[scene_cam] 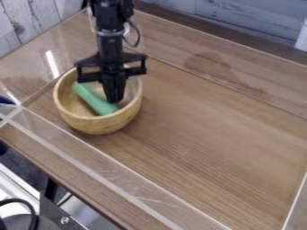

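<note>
A wooden bowl (92, 121) sits at the left of the table, holding a green block (93, 101). The dark gripper (113, 90) reaches down from the top into the bowl, its tips beside the block, partly hiding it. Whether anything is between its fingertips is hard to see; it looks shut.
The wooden table (216, 144) is clear to the right and front of the bowl. A grey wall runs along the back left, and a black cable lies at the bottom left corner.
</note>
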